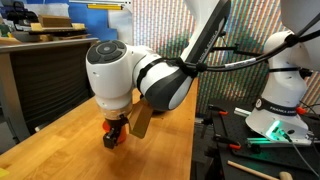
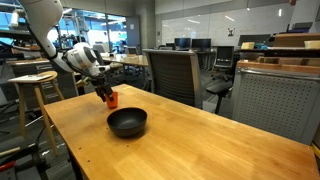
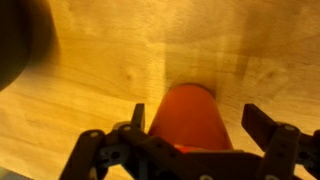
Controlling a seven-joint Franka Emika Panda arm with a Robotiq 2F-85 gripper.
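A red cup shows low in the wrist view, between the two fingers of my gripper. Wood shows between the cup and the right fingertip, so the fingers look open around it. In exterior view 1 the arm largely covers the cup, leaving patches of red by the dark fingers. From the other side, exterior view 2 has the cup at the far part of the table, with my gripper right against it. Whether a finger touches the cup cannot be told.
A black bowl stands on the wooden table, near the cup, and its dark edge enters the wrist view at upper left. Bare tabletop stretches away beyond the bowl. An office chair is at the table's edge.
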